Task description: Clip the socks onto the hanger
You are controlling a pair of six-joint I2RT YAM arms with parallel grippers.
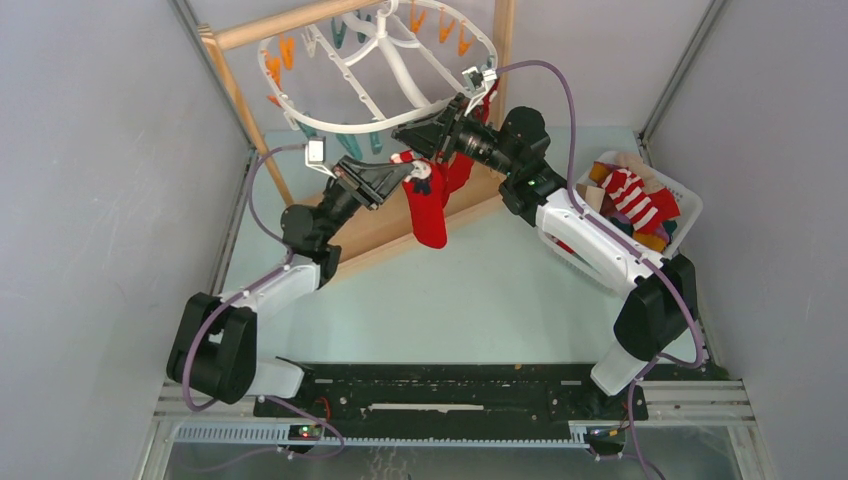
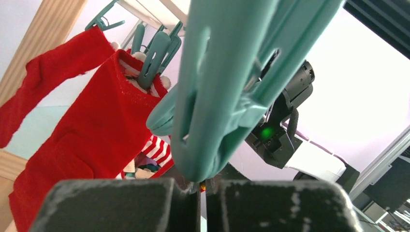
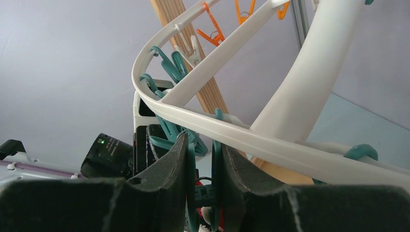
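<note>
In the top view, my left gripper [image 1: 400, 168] is shut, its tips at the white cuff of a hanging red sock [image 1: 430, 215]. Whether any cloth lies between those tips is hidden. Just above, my right gripper [image 1: 415, 132] is at the near rim of the white round hanger [image 1: 345, 127]. The right wrist view shows it shut on a teal clip [image 3: 205, 195] under the hanger rim, with a bit of red and white cloth below. In the left wrist view, a red sock [image 2: 104, 130] hangs at teal clips, and another teal clip [image 2: 208, 111] looms close over the left fingers [image 2: 145, 203].
Further red cloth hangs behind the right gripper. Orange clips [image 1: 273, 70] and several teal clips line the hanger, which hangs from a wooden frame [image 1: 295, 22]. A white basket [image 1: 690, 205] of socks stands at the right. The near table [image 1: 480, 310] is clear.
</note>
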